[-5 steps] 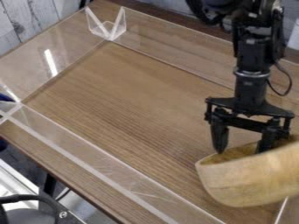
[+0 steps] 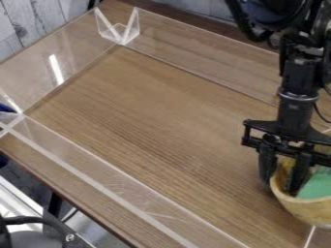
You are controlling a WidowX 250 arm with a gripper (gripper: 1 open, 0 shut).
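My gripper is at the right edge, its black fingers reaching down into a tan bowl that has a green inside or green item in it. Whether the fingers are closed on anything is hidden by the bowl and the dark finger parts.
The wooden table is bare across its middle and left. Clear plastic edging runs along its sides, and a dark cable or clamp part is at the lower left.
The gripper has moved right and down into the bowl. The bowl, tilted and blurred before, now sits more upright at the right edge with a green thing inside it showing.
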